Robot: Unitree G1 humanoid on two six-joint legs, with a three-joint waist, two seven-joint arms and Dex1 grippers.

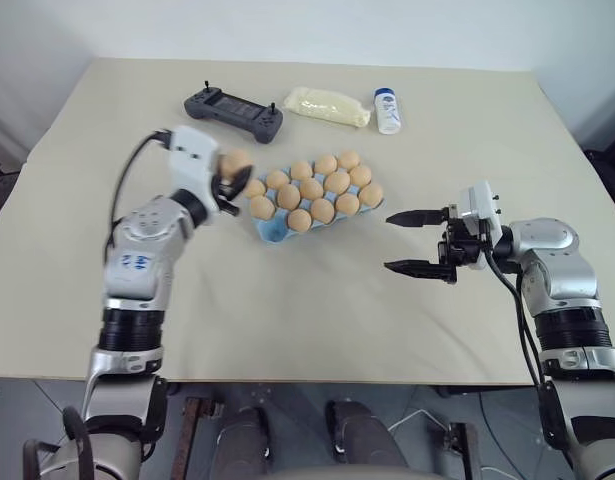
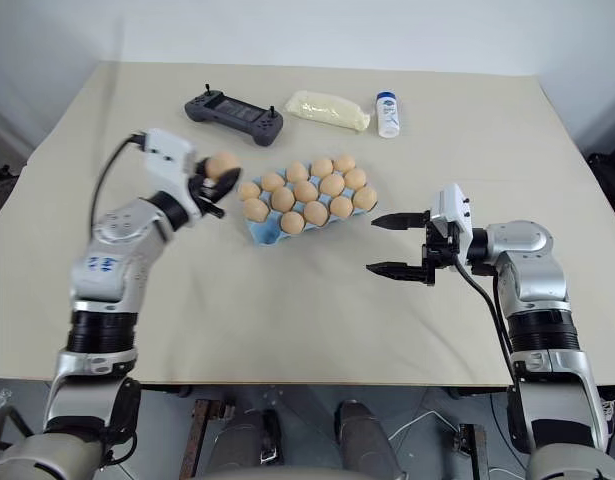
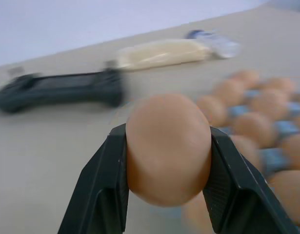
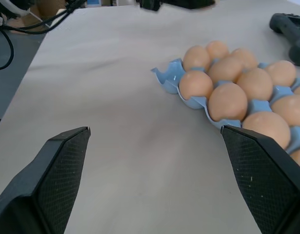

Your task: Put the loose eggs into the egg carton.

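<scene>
A brown egg [image 3: 168,148] is pinched between the black fingers of my left gripper [image 1: 230,178], lifted clear of the table just left of the carton. The blue egg carton [image 1: 273,230] sits mid-table, slightly angled, filled with several brown eggs. One empty cup shows at its near left corner. In the right wrist view that bare corner of the carton [image 4: 168,77] is visible at its far end. My right gripper [image 1: 415,243] stands open to the right of the carton, nothing between its fingers.
Behind the carton lie a dark handheld controller [image 1: 234,112], a pale wrapped bag [image 1: 328,106] and a white bottle with a blue cap [image 1: 387,112]. The table [image 1: 287,330] in front of the carton is clear.
</scene>
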